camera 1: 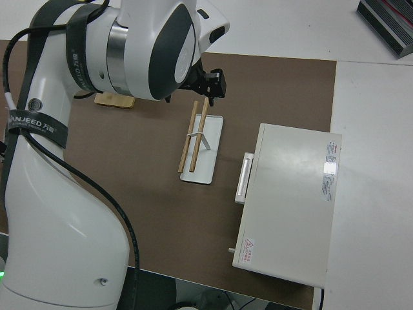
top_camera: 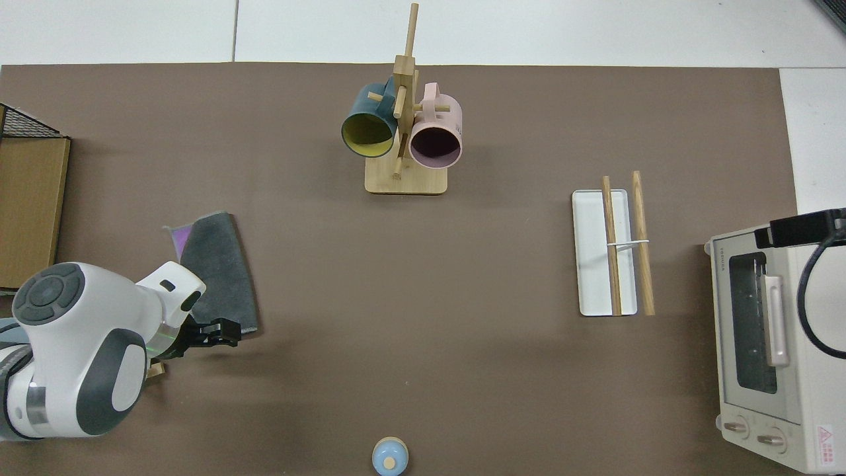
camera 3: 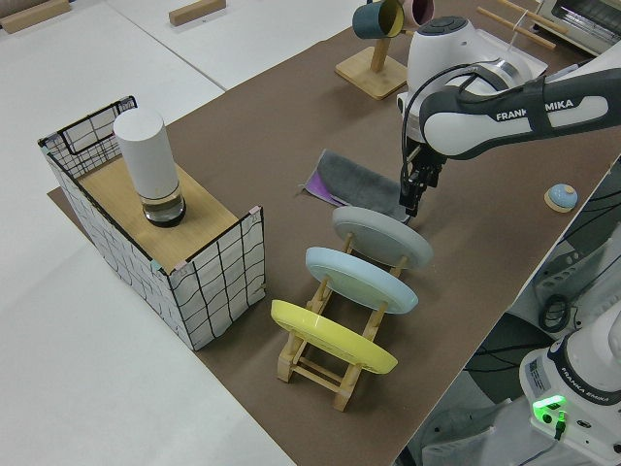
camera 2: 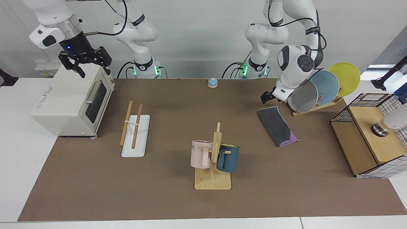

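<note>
A black gripper [top_camera: 214,333] of the left arm sits above the near end of a grey and purple cloth [top_camera: 222,270]; in the right camera view it [camera 3: 417,184] is beside a dish rack holding grey, blue and yellow plates [camera 3: 332,335]. Its fingers are small and dark, so its opening is unclear. The other arm's gripper [camera 2: 84,63] hangs over the white oven [camera 2: 65,107], its opening also unclear. A wooden mug stand [top_camera: 381,178] holds a blue mug [top_camera: 369,119] and a pink mug [top_camera: 444,127].
A white tray [top_camera: 588,254] with two wooden rods lies beside the oven. A small blue round object [top_camera: 390,457] is at the near edge. A wire-sided wooden shelf [camera 3: 209,209] stands at one side. The middle of the mat is clear.
</note>
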